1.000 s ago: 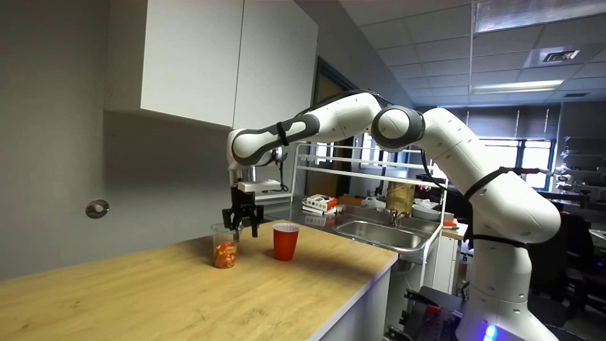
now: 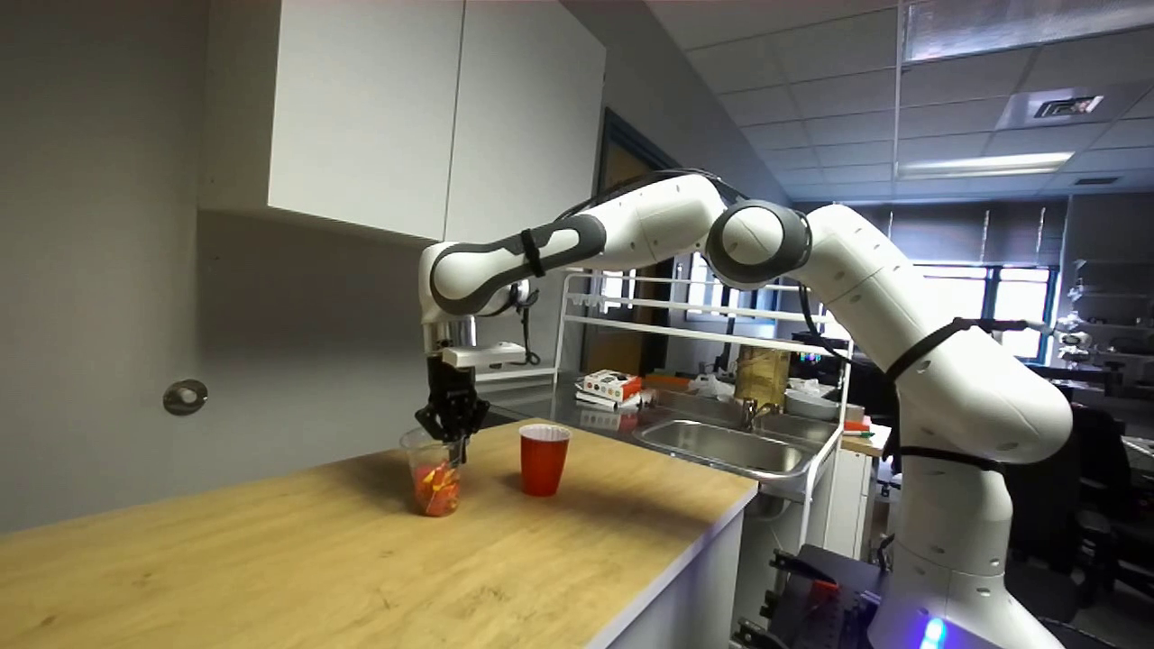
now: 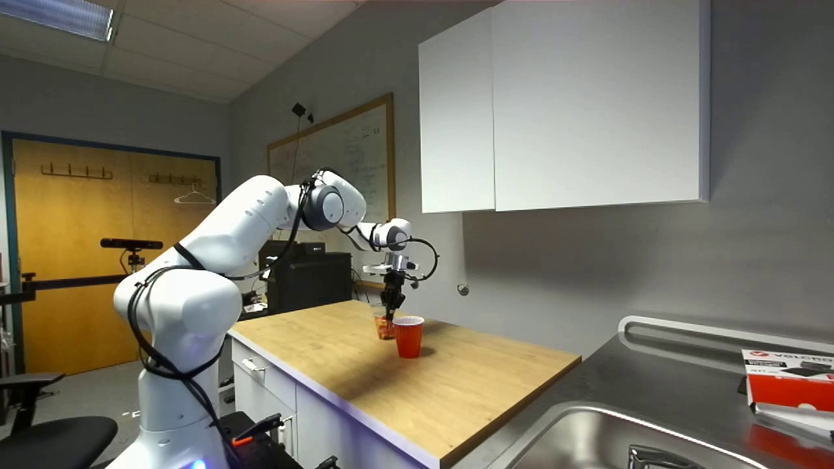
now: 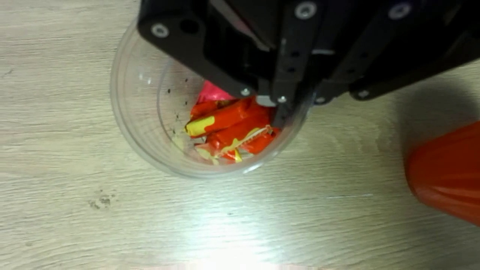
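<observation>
A clear plastic cup [image 2: 417,460] holds red and yellow wrapped candies [image 4: 234,128] and leans slightly on the wooden counter. My gripper [image 2: 460,442] points down at its side, shut on the cup's wall. In the wrist view, one dark finger [image 4: 282,113] reaches inside the rim; the other is mostly hidden by the gripper body. Apart from them, a red cup [image 2: 543,463] with a white inside stands upright on the counter. Exterior view 2 shows the red cup [image 3: 408,339] partly in front of the clear cup [image 3: 383,325].
Much of the wooden counter [image 2: 270,541] is bare. White cabinets [image 2: 368,108] hang above it on the wall. Beyond the counter lie a metal sink [image 2: 703,438] and a red and white box [image 2: 611,384], with a white rack frame [image 2: 571,324] nearby.
The gripper has moved slightly left, and its spread fingers have closed on the clear cup's wall. The clear cup has shifted slightly right and tilted. The red cup has stayed put.
</observation>
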